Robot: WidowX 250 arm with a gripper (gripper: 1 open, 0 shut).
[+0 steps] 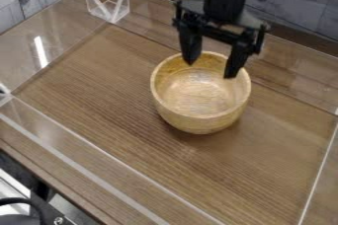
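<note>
A black robot gripper (pixel 211 47) hangs from the top centre over the back of a wooden bowl (pixel 201 101), its two dark fingers spread apart on either side, the left one near the bowl's back-left rim and the right one near the back-right. It is open. The bowl looks empty, with no object visible inside it or between the fingers.
The wooden table (pixel 82 101) is mostly clear around the bowl. A white wire-like bracket (pixel 109 4) stands at the back left. Dark cables show at the bottom left corner and top right.
</note>
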